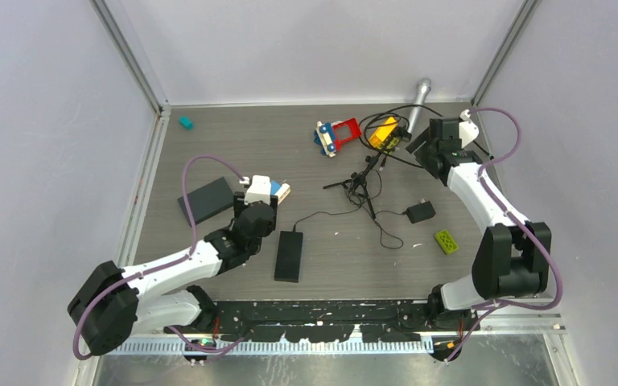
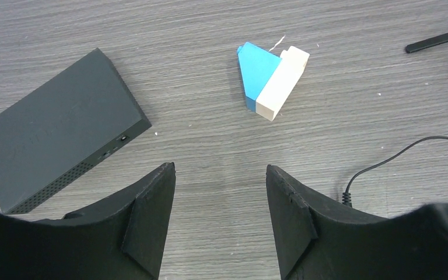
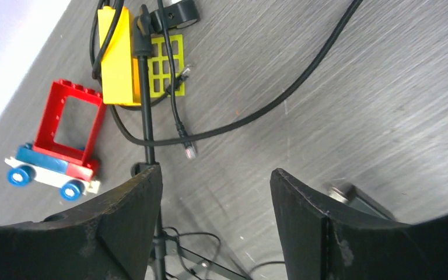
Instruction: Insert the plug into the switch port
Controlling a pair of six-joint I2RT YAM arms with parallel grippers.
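In the left wrist view a flat dark box point(image 2: 58, 128) lies on the table, with vents and small openings along its near side. A black cable ends in a clear-tipped plug point(image 3: 189, 150), seen in the right wrist view beside a black stand. Another such plug point(image 3: 186, 71) rests by a yellow grid. My left gripper is partly open over bare table, to the right of the dark box. The right gripper also stands partly open near the cables, nothing between its fingers. From these frames I cannot tell which plug belongs to the task.
A second black box point(image 1: 288, 257), a wired tripod point(image 1: 360, 186), a power adapter point(image 1: 420, 211) and a green brick point(image 1: 446, 242) lie about the table. A toy vehicle point(image 1: 330, 138) lies on its side near the back. Blue-and-cream blocks point(image 2: 274, 81) sit ahead of the left gripper.
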